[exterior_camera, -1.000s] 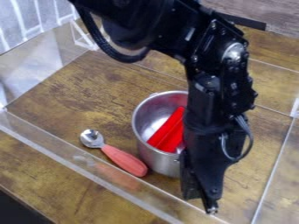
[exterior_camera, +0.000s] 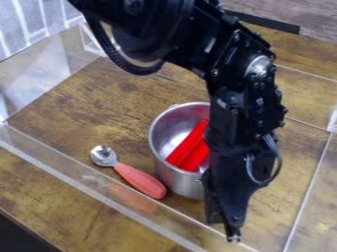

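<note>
The black gripper hangs low at the right of a steel pot, its tip near the front clear wall; it looks shut, with nothing seen between its fingers. A red object lies inside the pot, partly hidden by the arm. A spoon with a pink handle lies on the wooden floor just left of the pot.
Clear plastic walls border the wooden floor. The left and back-left of the floor are free. The arm covers much of the upper middle and right of the view.
</note>
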